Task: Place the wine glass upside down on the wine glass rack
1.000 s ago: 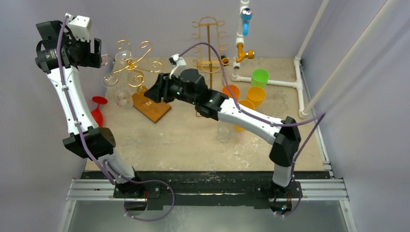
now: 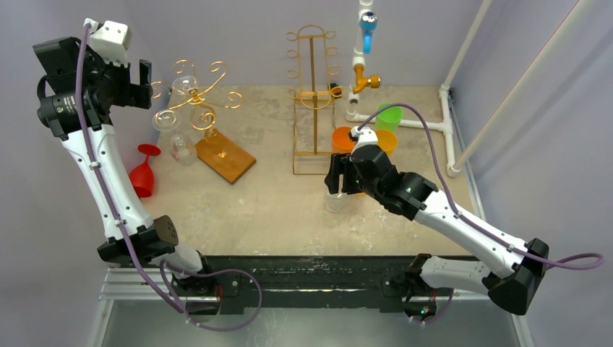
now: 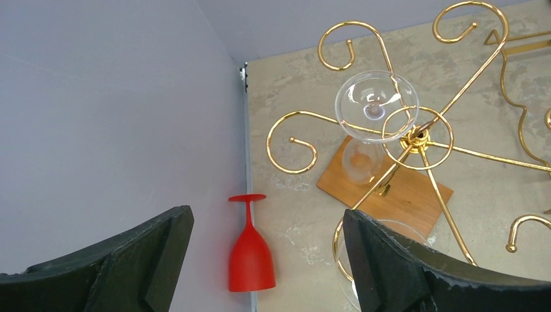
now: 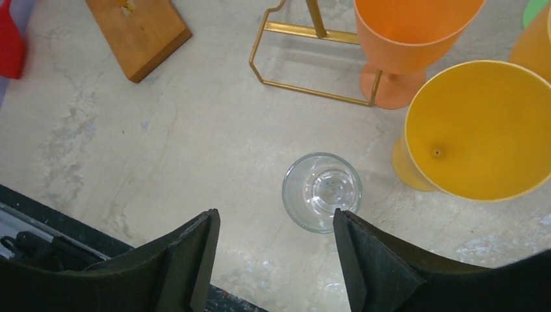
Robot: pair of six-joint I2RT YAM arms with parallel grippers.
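Gold curled arms form the wine glass rack [image 2: 195,94] on a wooden base [image 2: 235,163] at the left. Two clear wine glasses hang foot-up on it; one glass foot [image 3: 377,107] shows fully, the other lies partly behind a finger. At the rack's left my left gripper is open and empty. A red wine glass [image 3: 252,260] lies by the left wall. My right gripper is part open, nothing between its fingers, above the table beside a clear glass [image 4: 321,193] seen mouth-up from above.
A yellow goblet [image 4: 481,130] and an orange goblet [image 4: 416,32] stand close to the clear glass. Behind them are a tall gold rack [image 2: 313,101], a green cup [image 2: 389,116] and white pipes with a tap [image 2: 367,32]. Table space [image 2: 267,210] between both sides is bare.
My right arm has swung right, from beside the rack's wooden base to over the clear glass, its fingers differently turned. The left gripper has drifted slightly left.
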